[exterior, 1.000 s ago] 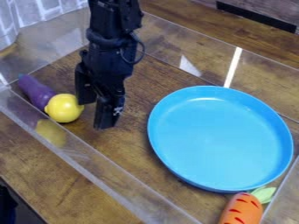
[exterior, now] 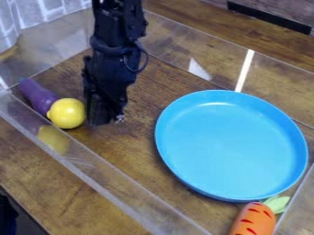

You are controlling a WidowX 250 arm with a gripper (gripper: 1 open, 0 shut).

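Observation:
The black robot arm reaches down from the top of the view, its gripper [exterior: 103, 103] low at the left, just right of a yellow ball-like fruit [exterior: 68, 113]. Its fingers look shut, with nothing visible between them. A purple eggplant-like toy [exterior: 37, 95] lies behind the yellow one, against the left clear wall.
A large blue plate [exterior: 230, 145] fills the right half. An orange carrot toy [exterior: 254, 220] lies at the bottom right. Clear walls edge the wooden surface [exterior: 160, 78]; bare wood shows behind the gripper and plate.
The gripper has shifted slightly left, toward the yellow fruit, over the last second. The toys and plate look unmoved.

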